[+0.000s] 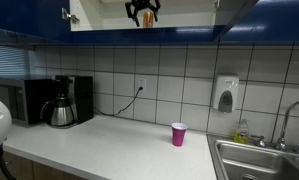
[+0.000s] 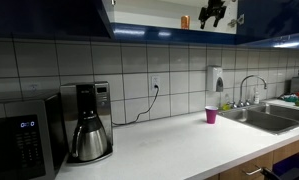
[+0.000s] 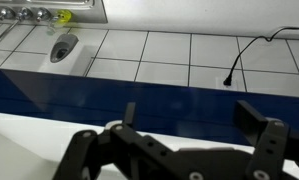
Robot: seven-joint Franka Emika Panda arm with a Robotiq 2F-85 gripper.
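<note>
My gripper stands open, with nothing between its fingers in the wrist view. In exterior view 1 the gripper point(image 1: 144, 15) is high up, in front of the open upper cupboard point(image 1: 194, 22). An orange object point(image 1: 148, 20) stands in that cupboard behind it, partly covered by the fingers. From exterior view 2, the orange object point(image 2: 185, 21) shows near the shelf's front edge, apart from the gripper point(image 2: 210, 20) to its right. A magenta cup point(image 1: 178, 134) stands upright on the white counter, far below.
The cupboard's blue lower edge point(image 3: 169, 108) runs across beneath the gripper. A coffee maker point(image 2: 87, 122) and microwave point(image 2: 27, 142) occupy one counter end; the sink point(image 1: 251, 160), soap bottle point(image 1: 243, 131) and wall dispenser point(image 1: 225, 93) the other. The counter's middle point(image 1: 119, 140) is clear.
</note>
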